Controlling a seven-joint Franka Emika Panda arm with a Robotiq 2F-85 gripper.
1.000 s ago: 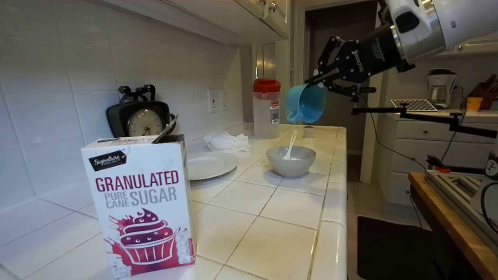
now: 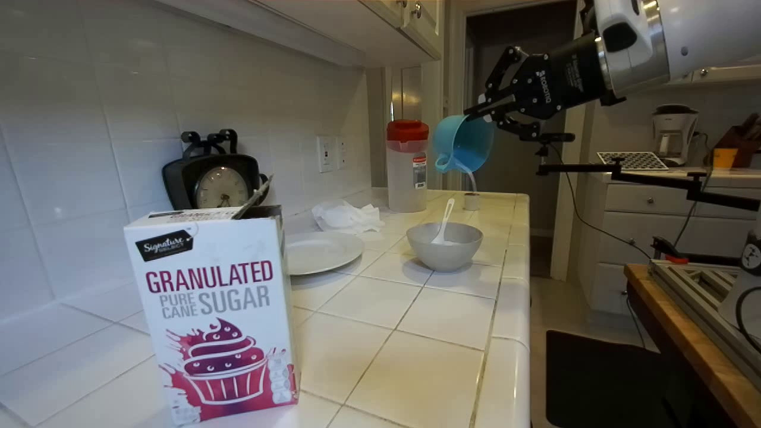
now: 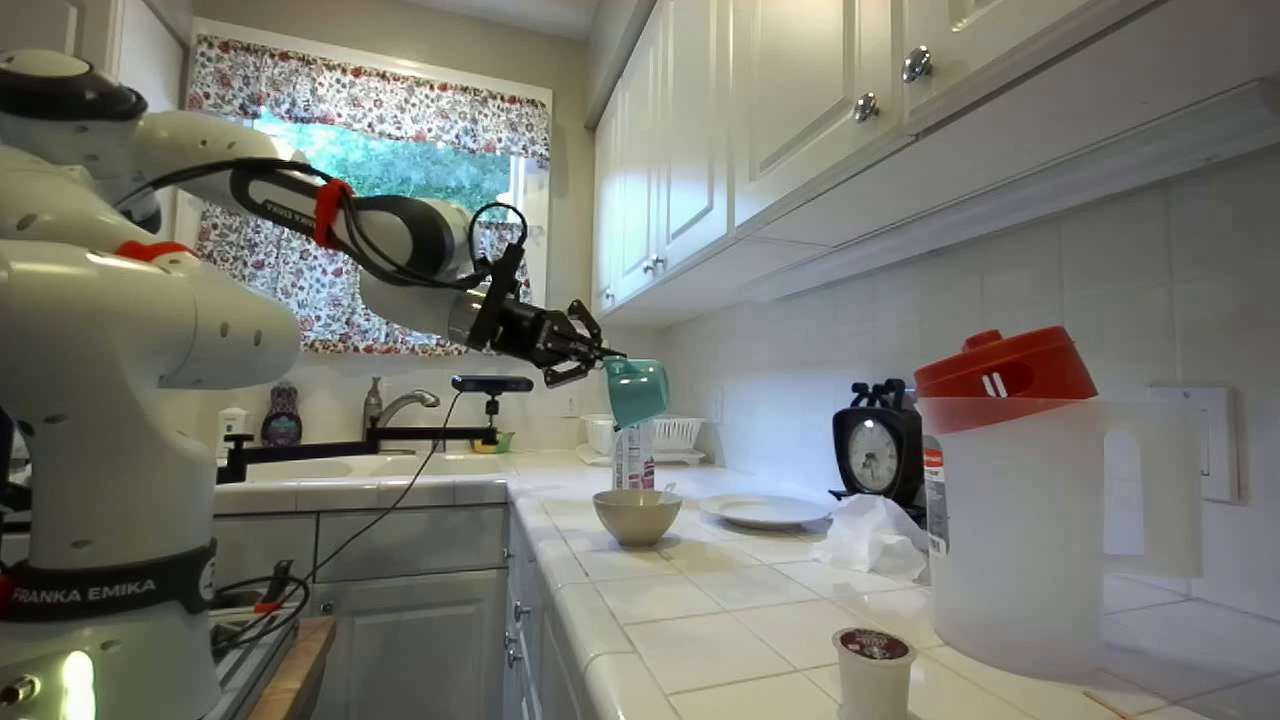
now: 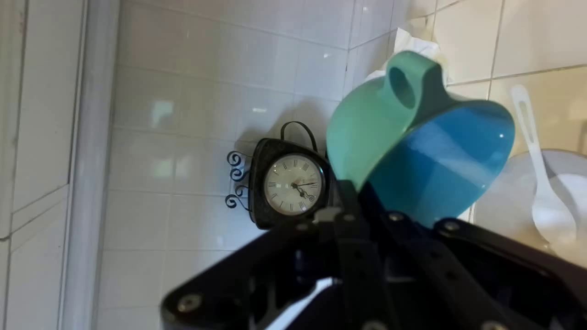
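My gripper point(image 2: 471, 114) is shut on the rim of a teal cup point(image 2: 464, 142), held in the air over the counter. The cup is strongly tilted, and its blue inside point(image 4: 440, 159) faces the wrist camera, looking empty in that view. Its handle point(image 4: 413, 82) points away from my fingers. Below the cup and apart from it stands a grey bowl point(image 2: 445, 249), upright on the tiles. A white spoon point(image 4: 545, 187) leans in the bowl, with some white stuff around its head. In exterior view 2 the cup point(image 3: 637, 391) hangs above the bowl point(image 3: 637, 516).
A sugar box point(image 2: 214, 321) stands at the near end of the counter. Along the wall are a black clock point(image 2: 222, 186), a white plate point(image 2: 324, 253), crumpled paper point(image 2: 347, 216) and a red-lidded pitcher point(image 2: 408, 175). A small pod point(image 3: 873, 672) stands near the pitcher. Cabinets hang above.
The gripper and cup have risen slightly. The cup's opening has tipped further down. Bowl, spoon and the other counter items have not moved.
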